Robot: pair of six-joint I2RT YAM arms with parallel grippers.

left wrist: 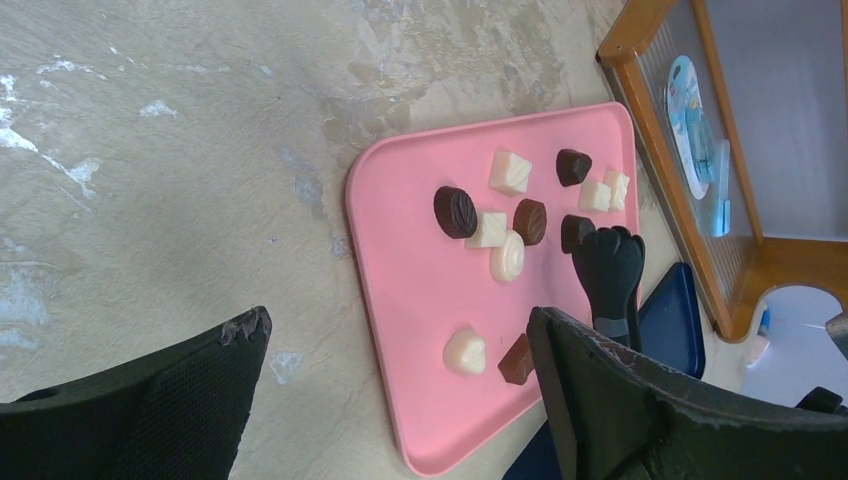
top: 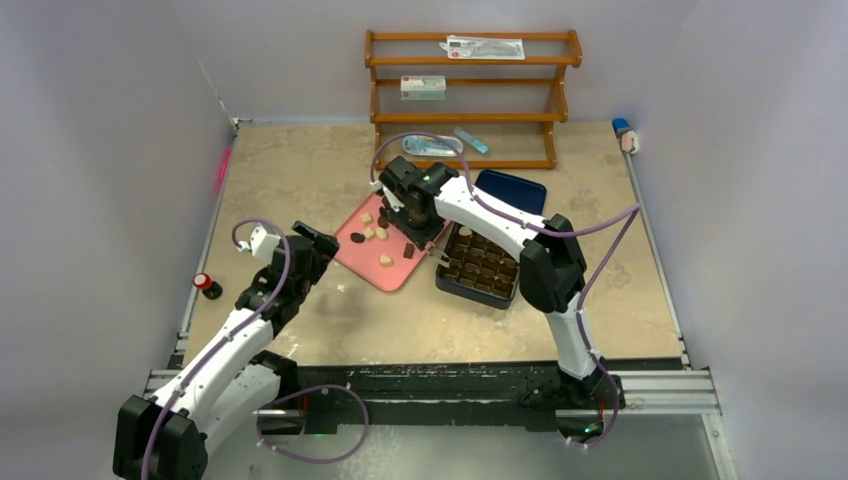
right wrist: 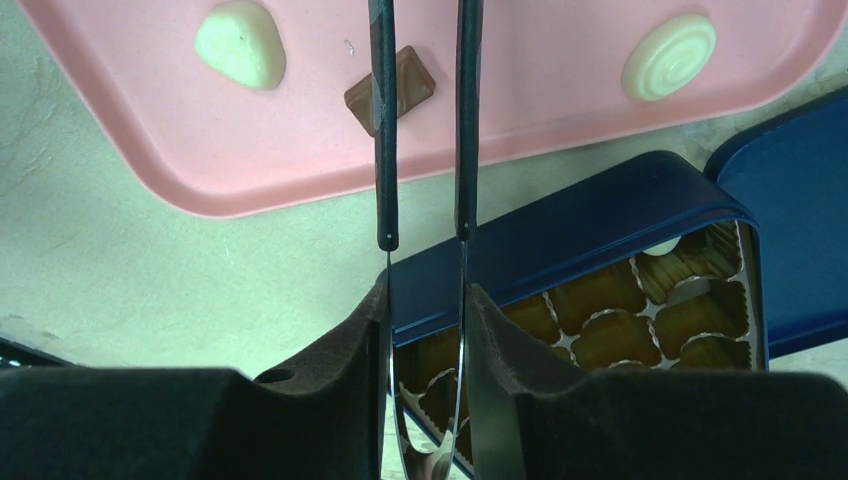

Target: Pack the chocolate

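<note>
A pink tray (top: 365, 268) holds several white and brown chocolates, among them a square brown piece (right wrist: 414, 80), a white piece (right wrist: 240, 45) and a white oval (right wrist: 668, 57). Right of it lies a navy box (top: 455, 289) with a sectioned brown insert. My right gripper carries long tongs over the box's near rim and tray edge; their tips reach down over the tray, parted slightly, with no chocolate visible between them. My left gripper stands open left of the tray, nothing between its fingers.
A wooden rack (top: 470, 117) with packages stands at the back. A red-capped bottle (top: 206, 286) is at the left edge. The blue lid (top: 515, 184) lies behind the box. Table space is clear at the front and right.
</note>
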